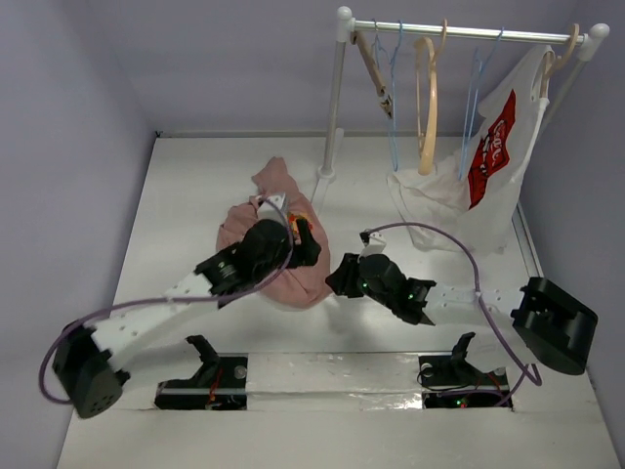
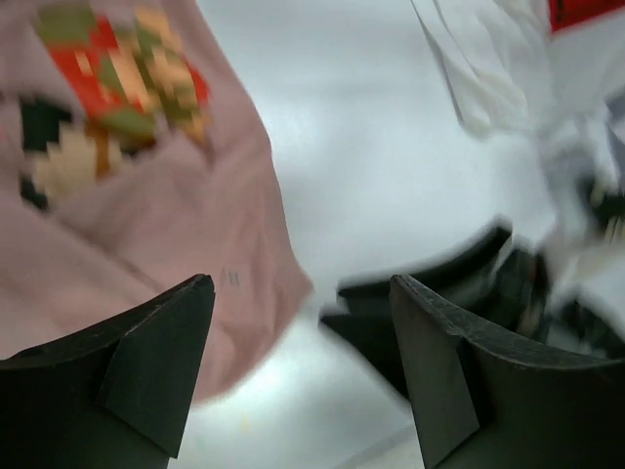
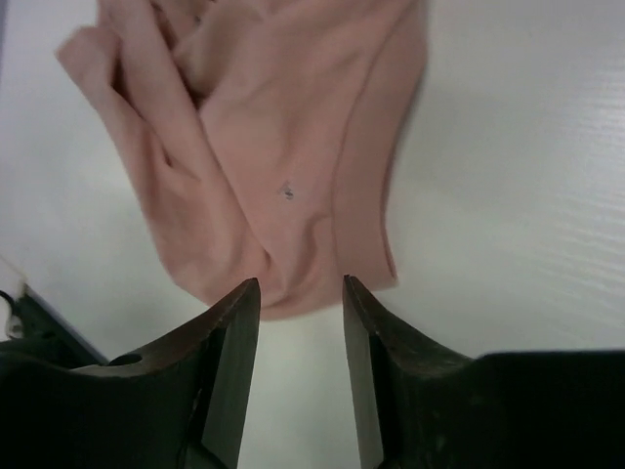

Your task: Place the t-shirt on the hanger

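Note:
The pink t-shirt (image 1: pixel 298 283) lies crumpled on the table at left of centre, one end spread toward the front. Part of its coloured print (image 2: pixel 127 78) shows in the left wrist view. Over the shirt stands my left gripper (image 1: pixel 314 241), open, with no cloth gripped between its fingers. My right gripper (image 1: pixel 339 277) is beside the shirt's front right edge, its fingers part open; in the right wrist view the shirt's edge (image 3: pixel 322 283) lies beyond the fingertips. A wooden hanger (image 1: pixel 428 107) hangs from the rack's rail, along with blue hangers (image 1: pixel 394 98).
The rack's left post (image 1: pixel 334 107) rises behind the shirt. At the rail's right end hangs a white shirt (image 1: pixel 464 200) with a red print, its hem on the table. Free table shows at far left.

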